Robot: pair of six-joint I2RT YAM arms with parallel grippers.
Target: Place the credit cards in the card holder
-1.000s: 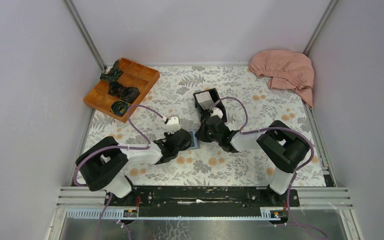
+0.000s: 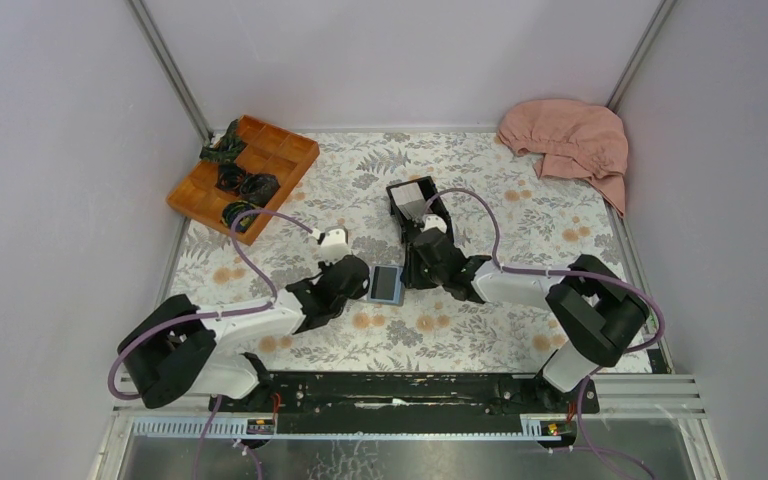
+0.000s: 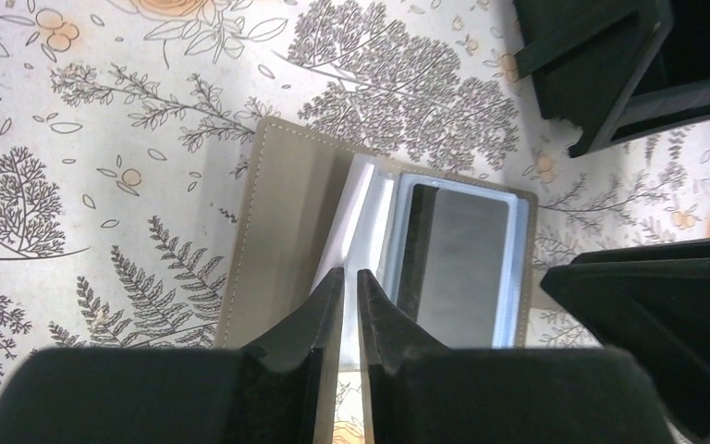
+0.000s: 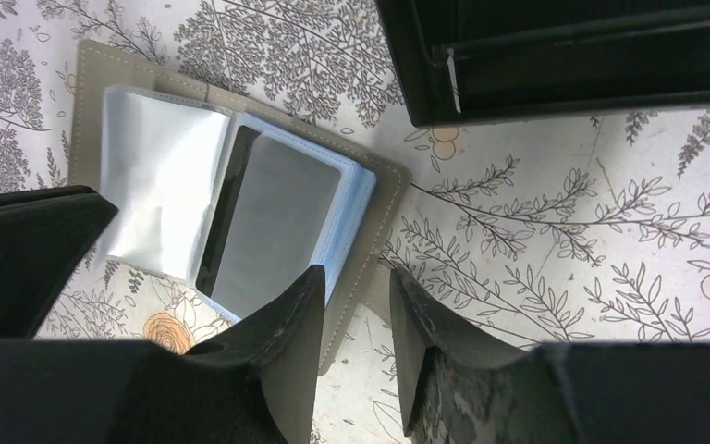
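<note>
The card holder lies spread on the table between my two grippers, with a taupe stitched cover. Its clear sleeve shows whitish, and beside that is a pale-blue framed pocket with a dark grey face. In the left wrist view, my left gripper has a narrow gap between its fingertips, right at the raised edge of the clear sleeve. My right gripper is parted wider, its fingertips around the holder's right edge. A black rack behind carries a pale rectangle; whether this is cards is unclear.
The black rack's near edge is close behind my right gripper. An orange-brown tray with dark bundles stands at the back left, and a pink cloth at the back right. The right side of the patterned table is free.
My left gripper has moved left, uncovering more of the holder. The right arm has shifted slightly to the right, and the holder's visible edge sits a little further right.
</note>
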